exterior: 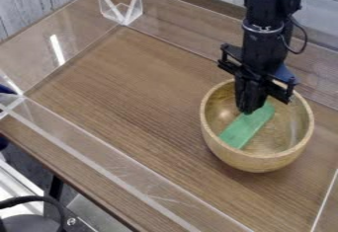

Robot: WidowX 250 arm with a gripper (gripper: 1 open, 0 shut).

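Observation:
A black robot gripper (250, 86) reaches down from the upper right over a tan round bowl (264, 155), its tips at the bowl's back rim and inside it. It looks shut, with nothing visible held between its fingers. Inside the bowl lies a flat green object (246, 127), partly under the gripper's tips.
Wooden table (106, 88) with broad clear space left and front. A small clear plastic piece (122, 7) stands at the back left. Black cables (27, 211) lie at the lower left corner.

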